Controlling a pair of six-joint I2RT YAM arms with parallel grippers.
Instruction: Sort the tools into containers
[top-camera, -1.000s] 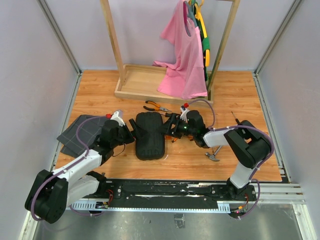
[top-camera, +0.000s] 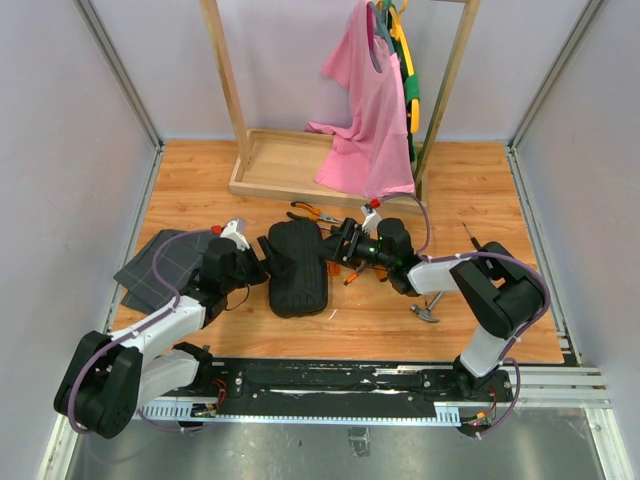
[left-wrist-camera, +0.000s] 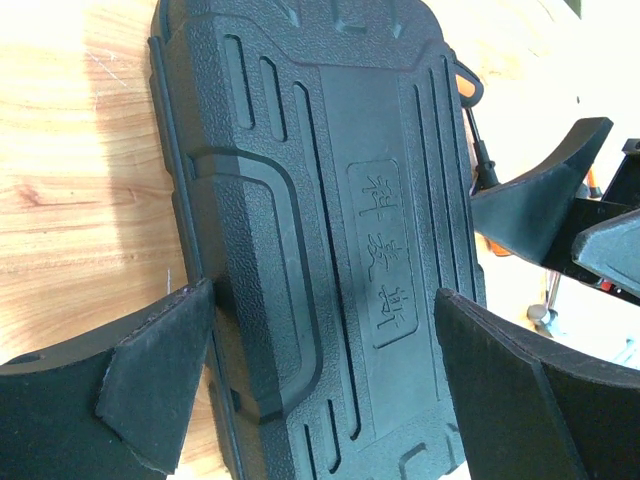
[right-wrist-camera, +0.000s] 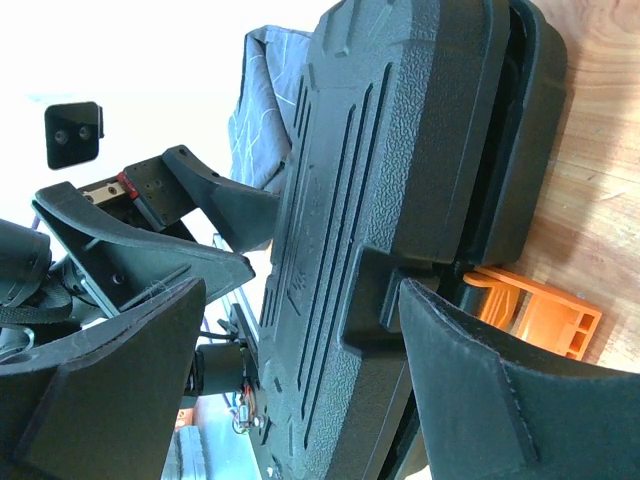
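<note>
A black ribbed tool case (top-camera: 298, 292) lies mid-table, its lid closed or nearly so, with a seam along its side in the right wrist view. My left gripper (top-camera: 272, 255) is at its left side, fingers apart against or very near the case. My right gripper (top-camera: 338, 245) is at its right side, also open. An orange plastic piece (right-wrist-camera: 555, 325) sticks out beside the case. Pliers (top-camera: 308, 212) lie behind it; a hammer (top-camera: 425, 311) and small orange-handled tools (top-camera: 354, 275) lie to the right.
A dark folded mat (top-camera: 150, 270) lies at the left. A wooden rack (top-camera: 240, 175) with hanging pink and green garments stands at the back. Bare table remains in front of the case and at the far right.
The case has shifted slightly left and toward the back. My right gripper has moved slightly; the left one has barely moved.
</note>
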